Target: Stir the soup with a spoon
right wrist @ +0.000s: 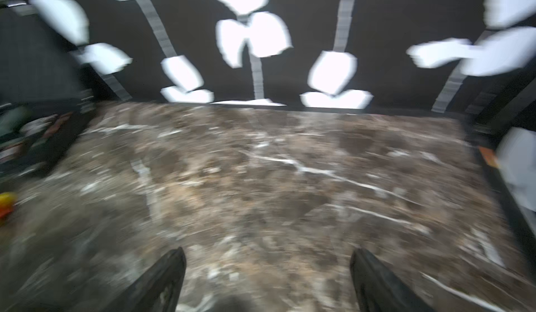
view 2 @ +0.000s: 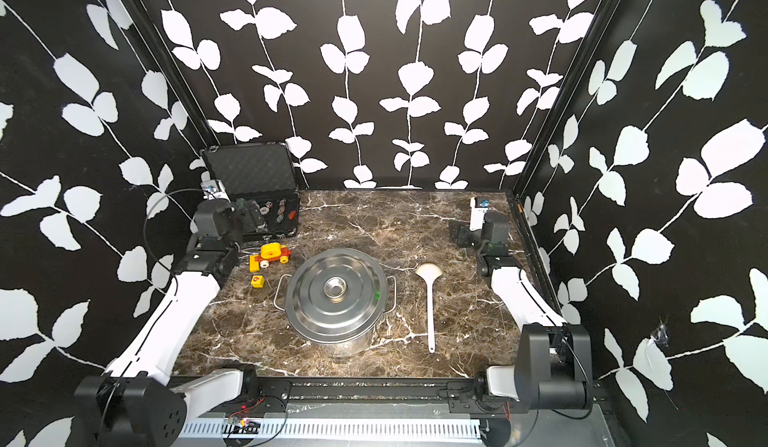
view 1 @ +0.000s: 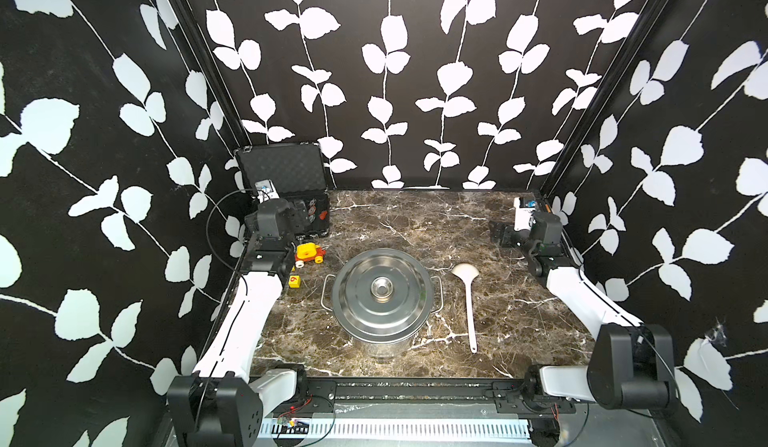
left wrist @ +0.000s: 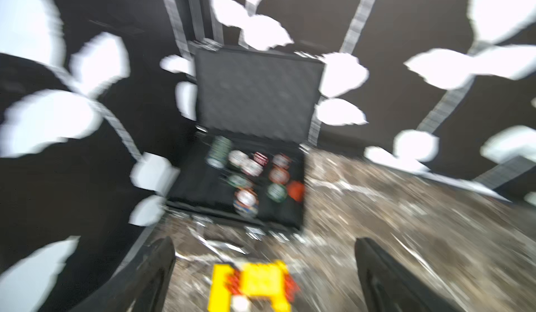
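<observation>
A steel pot with its lid on [view 1: 360, 303] stands at the front middle, a handle on each side; its contents are hidden. A white ladle-like spoon [view 1: 470, 319] lies to its right, bowl toward the back. My left gripper hangs open at the table's left, above a yellow toy car [view 1: 308, 252], left and behind the pot. My right gripper is open at the back right of the table, apart from the spoon, with nothing between its fingers. Both wrist views are blurred.
An open black case [view 2: 248, 167] of chips stands at the back left. A small yellow cube [view 2: 257, 281] lies left of the pot. The back middle of the table is clear. Patterned walls enclose the back and sides.
</observation>
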